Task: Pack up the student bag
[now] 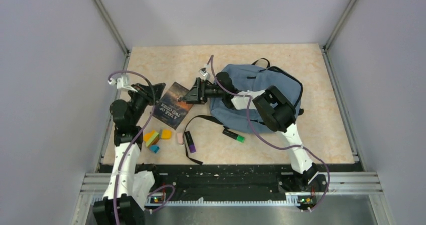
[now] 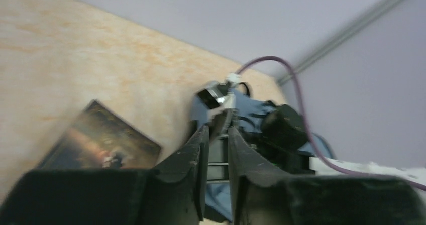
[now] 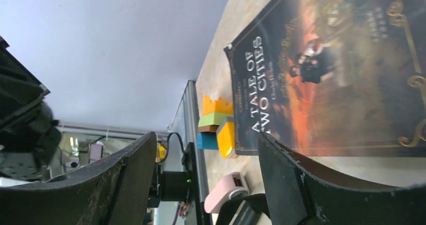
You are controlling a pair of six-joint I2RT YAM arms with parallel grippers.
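Observation:
The book (image 1: 172, 106), "A Tale of Two Cities", lies with its dark cover up and closed on the table, between the two grippers. My left gripper (image 1: 161, 91) is at its left edge; in the left wrist view a narrow gap separates the fingers (image 2: 202, 154), with nothing held. From the right, my right gripper (image 1: 187, 100) reaches over the book's right edge. Its fingers (image 3: 274, 157) are spread wide in the right wrist view, and nothing is held between them. The blue-grey bag (image 1: 246, 115) lies on the right half of the table, partly hidden under the right arm.
Colored blocks (image 1: 152, 138), a yellow block (image 1: 166, 133), a pink eraser (image 1: 180, 137) and a purple-ended marker (image 1: 190, 141) lie in front of the book. A black strap (image 1: 201, 117) curves past the marker. A green-ended marker (image 1: 233, 135) lies by the bag. The back left is clear.

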